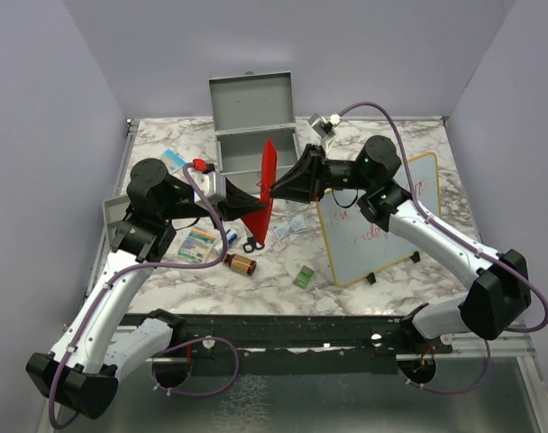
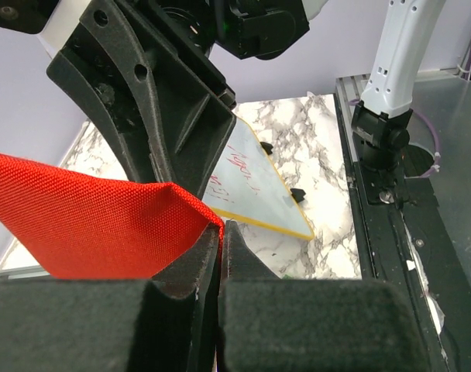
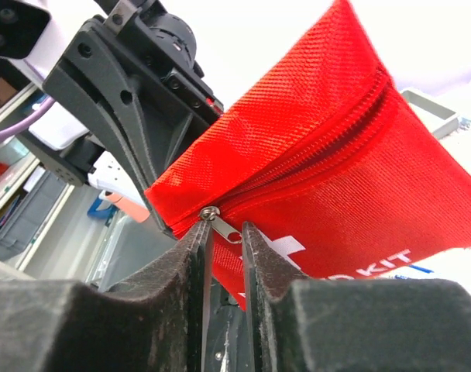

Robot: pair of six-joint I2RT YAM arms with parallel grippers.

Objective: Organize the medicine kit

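A red zippered pouch [image 1: 267,189] with white lettering [image 3: 379,265] hangs in the air between the arms. My left gripper is shut on its corner, the fabric running into the fingertips. My right gripper is at the pouch's zipper, its fingertips around the silver pull [image 3: 224,228]; from the right wrist view I cannot tell whether they grip it. In the top view an open grey case [image 1: 251,90] stands at the back, with supplies including a brown bottle [image 1: 240,264], scissors [image 1: 253,244] and packets [image 1: 197,244] on the marble table below.
A yellow-edged board [image 1: 378,244] lies on the right of the table. A small green item [image 1: 304,277] lies near the front. Another grey container [image 1: 114,212] is at the left. The front middle table has some clear marble.
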